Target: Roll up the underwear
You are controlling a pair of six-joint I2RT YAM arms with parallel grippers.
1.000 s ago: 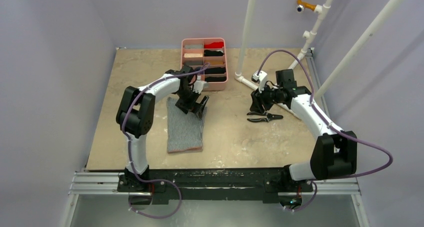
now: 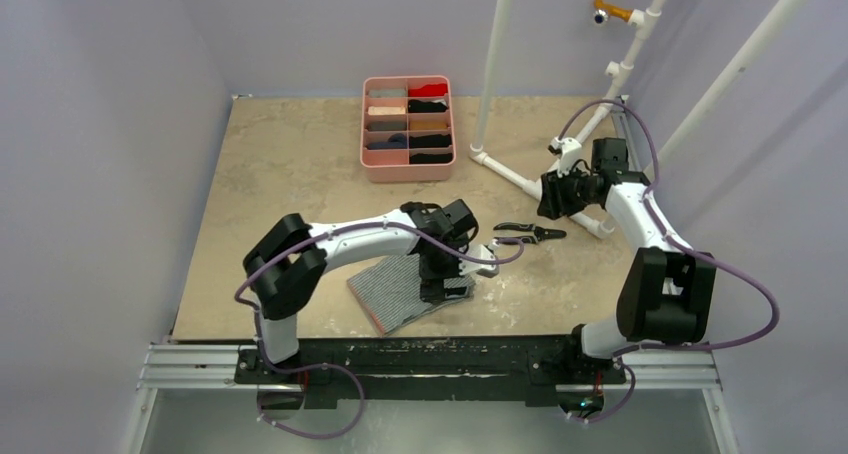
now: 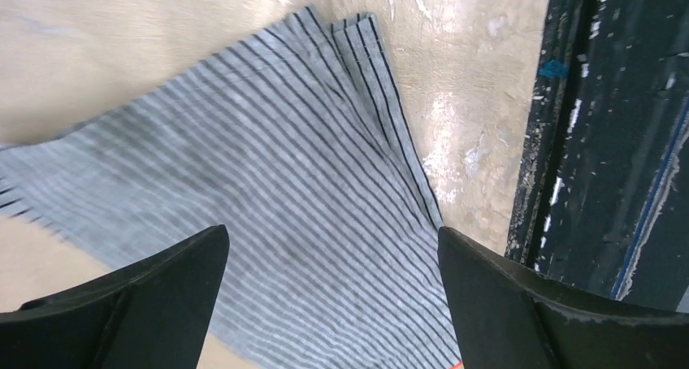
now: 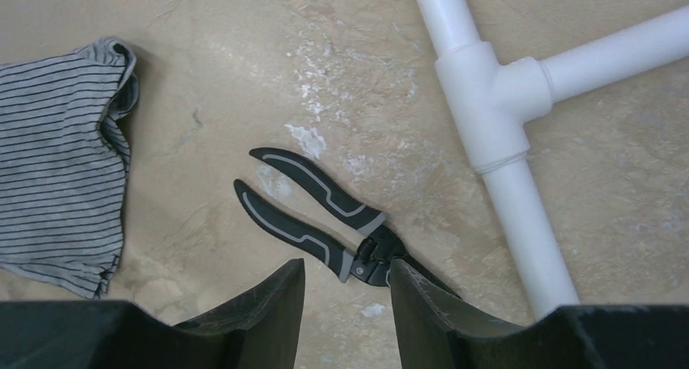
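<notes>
The grey striped underwear (image 2: 385,296) lies flat and askew near the table's front edge, with a folded strip along one side (image 3: 309,166). My left gripper (image 2: 443,292) hangs over its right part, open, the fingers spread wide above the cloth (image 3: 331,300). My right gripper (image 2: 553,206) is up at the right, over the white pipes and clear of the cloth, its fingers a little apart with nothing between them (image 4: 348,292). The cloth also shows at the left of the right wrist view.
A pink divided box (image 2: 405,174) of rolled items stands at the back. Black-handled pruners (image 2: 540,232) lie right of the cloth, beside white pipes (image 4: 520,214). The table's left side (image 2: 250,174) is clear.
My left gripper has moved right and toward the front, and the underwear has turned and shifted right with it. My right gripper has moved slightly right.
</notes>
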